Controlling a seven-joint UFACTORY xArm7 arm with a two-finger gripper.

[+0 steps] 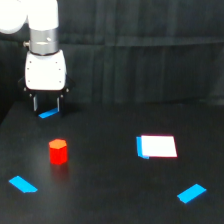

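Note:
My gripper [46,102] hangs at the upper left below the white arm [45,70], its fingers pointing down and set apart. A blue flat piece [48,113] shows just under the fingertips; whether it touches them I cannot tell. Nearer the camera stands a red block [58,152] on the black table. One more blue flat piece [22,184] lies at the lower left, and another blue flat piece [192,193] at the lower right. Right of the middle is a white square [159,146] with a thin red edge, and a blue strip [139,146] peeks out along its left side.
Dark curtain-like cloth [140,50] forms the backdrop behind the table. Bare black tabletop [105,185] spreads between the red block and the white square, and across the front middle.

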